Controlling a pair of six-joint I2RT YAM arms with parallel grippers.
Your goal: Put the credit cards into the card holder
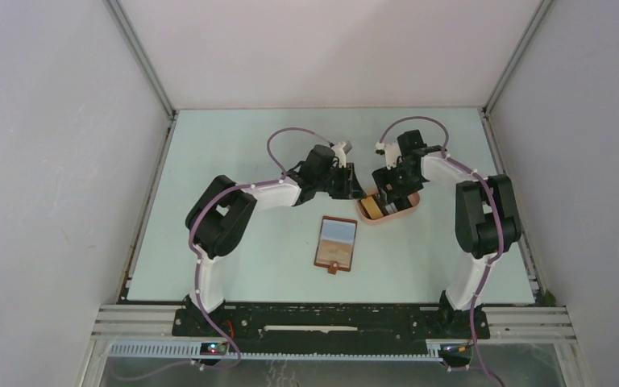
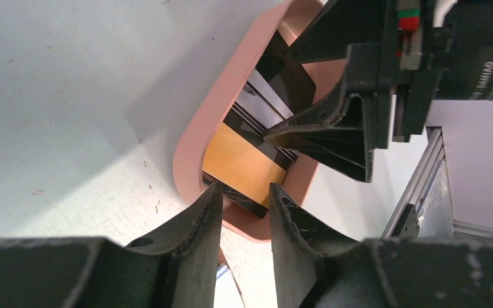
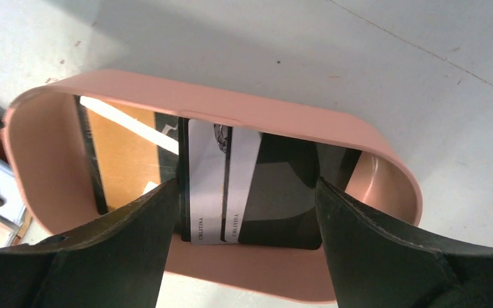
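A pink oval tray (image 1: 387, 218) holds several cards, seen in all views: a gold card (image 2: 244, 163), black ones such as the black card (image 3: 282, 192), and white-striped ones such as the white stripe (image 3: 207, 186). My right gripper is over the tray, its fingers spread with the striped and black cards in the gap; no grip on any card shows. At the tray's left end, my left gripper has parted fingers with nothing held between them. The brown card holder (image 1: 335, 256), with a clear window, lies flat in front of the tray.
The white table (image 1: 274, 242) is clear to the left and front of the card holder. Both arms come close together above the tray, the right gripper's dark fingers (image 2: 321, 138) reaching into it.
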